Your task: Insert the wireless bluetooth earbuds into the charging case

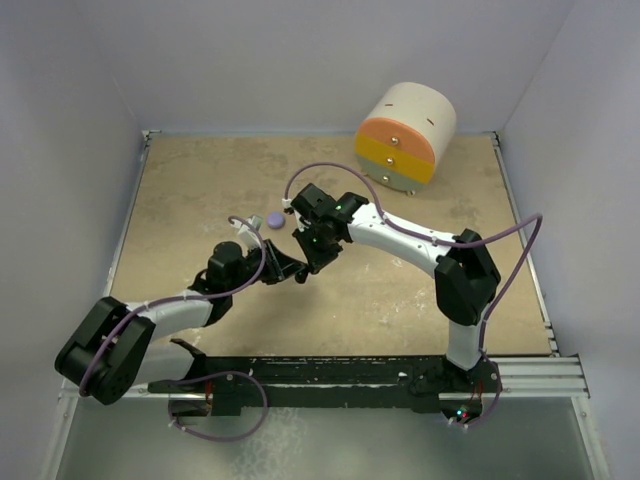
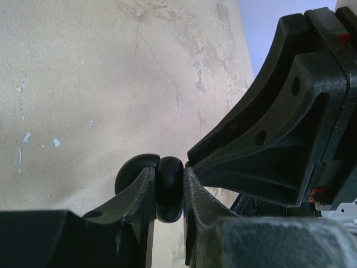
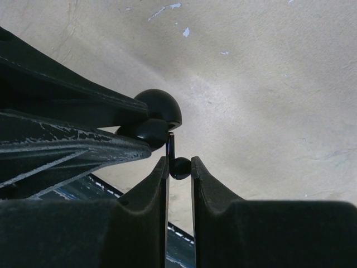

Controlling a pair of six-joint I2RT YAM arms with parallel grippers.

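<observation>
My left gripper (image 1: 297, 271) is shut on the black charging case. In the left wrist view the rounded case (image 2: 169, 190) sits between the fingertips, its lid-like half (image 2: 136, 168) showing to the left. Close beside it on the right, my right gripper (image 1: 314, 267) is shut on a small black earbud (image 3: 180, 168). In the right wrist view the earbud's thin stem (image 3: 170, 145) points up toward the case (image 3: 159, 106), its end right at the case's edge. Whether it touches or enters a slot I cannot tell. A second earbud cannot be made out.
A small purple round object (image 1: 275, 220) lies on the table behind the grippers. A white drum-shaped cabinet (image 1: 408, 138) with coloured drawers stands at the back right. Beneath the grippers the tabletop (image 1: 350, 310) is clear.
</observation>
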